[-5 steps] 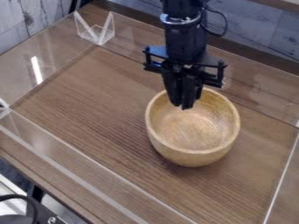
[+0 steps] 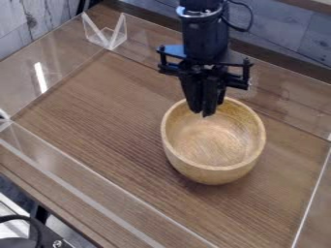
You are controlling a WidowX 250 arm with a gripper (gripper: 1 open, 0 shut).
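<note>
A black robot gripper hangs from the top centre, pointing down over the back part of a light wooden bowl. Its lower tips are at or just above the bowl's back rim; whether they touch it, or hold anything, cannot be told from this view. The bowl sits upright on the brown wooden table and looks empty inside.
The left and front of the table are mostly clear. A clear V-shaped piece stands at the back left edge. A black object is partly in view at the bottom left corner.
The gripper has shifted very slightly, its body a little more level. The bowl stays about where it was.
</note>
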